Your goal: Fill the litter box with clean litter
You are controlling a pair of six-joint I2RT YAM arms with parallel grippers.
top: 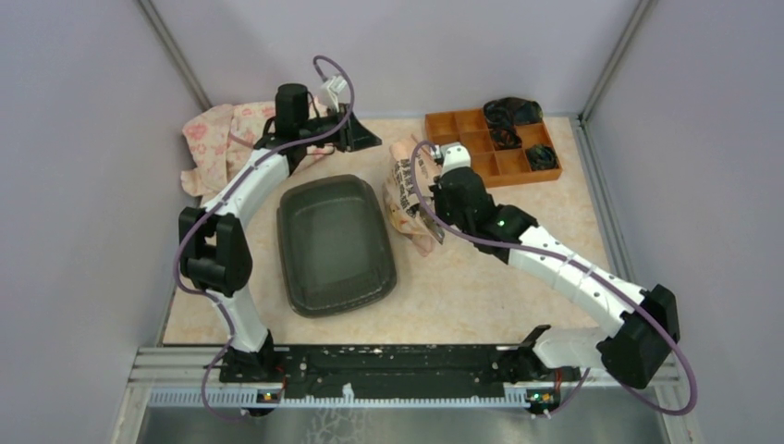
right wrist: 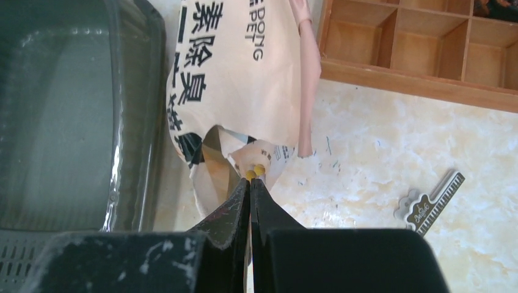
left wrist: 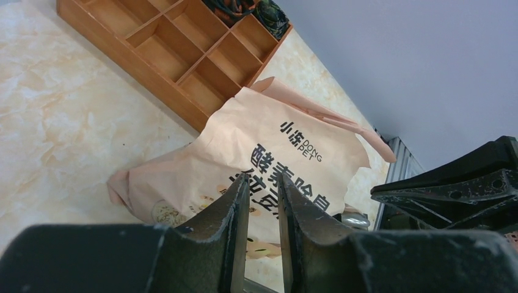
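The dark green litter box (top: 337, 245) lies empty on the left of the table. Beside its right edge is the pale peach litter bag (top: 403, 199), lying with dark printing facing up; in the right wrist view the near end of the bag (right wrist: 244, 97) gapes, with small yellow spots at the opening. My left gripper is partly open above the table at the bag's far left, with nothing between its fingers. Over the bag's near right part hangs my right gripper, shut, with nothing visible between its fingers.
A wooden compartment tray (top: 511, 168) with dark bundles stands at the back right. Patterned cloth (top: 211, 148) lies at the back left. A small grey paw-shaped tool (right wrist: 421, 210) rests on the table right of the bag. The front right tabletop is clear.
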